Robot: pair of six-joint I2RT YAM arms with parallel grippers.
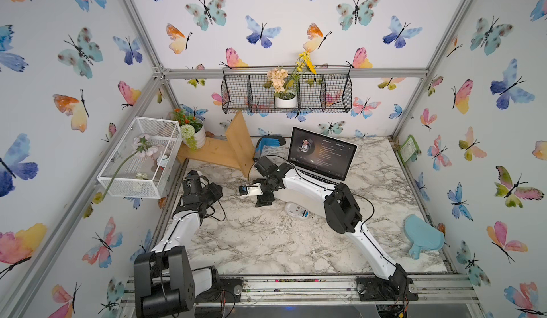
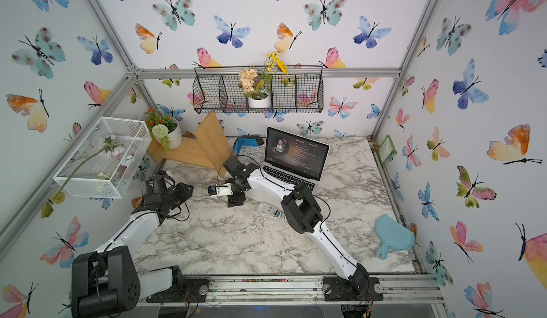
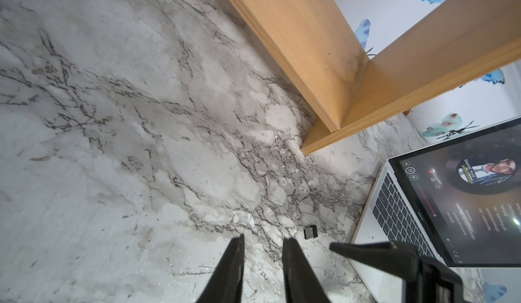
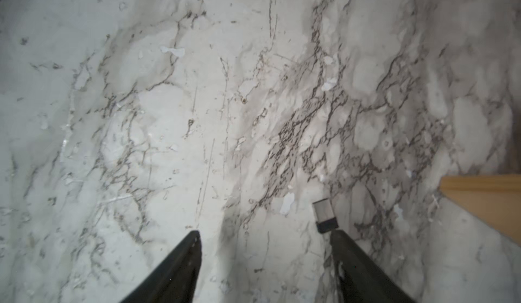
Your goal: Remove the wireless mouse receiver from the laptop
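A small dark receiver lies loose on the marble table, also visible in the left wrist view (image 3: 310, 232) left of the laptop (image 1: 322, 154). My right gripper is over it, fingers apart, with the receiver just beyond and between the fingertips. My left gripper is back at the table's left, fingers apart with nothing between them. A white mouse (image 1: 297, 210) lies in front of the laptop.
A wooden bookend (image 1: 239, 141) and a blue object (image 1: 267, 142) stand behind. A white wire basket (image 1: 138, 157) is at left, a light blue dustpan (image 1: 423, 234) at right. The front table is clear.
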